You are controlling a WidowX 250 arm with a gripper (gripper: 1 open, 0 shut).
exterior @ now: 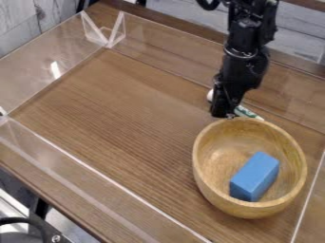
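Observation:
My gripper (222, 106) reaches down from the top right, just behind the bowl, its tip low beside a small pale greenish-white object (248, 114) on the wooden floor, partly hidden by the gripper. The fingertips are dark and small, and whether anything is between them is unclear. A wooden bowl (211, 159) holds a blue block (256, 177) at the lower right.
The wooden surface (108, 104) is clear across the middle and left, bounded by clear walls. A dark piece (19, 231) shows at the bottom left corner.

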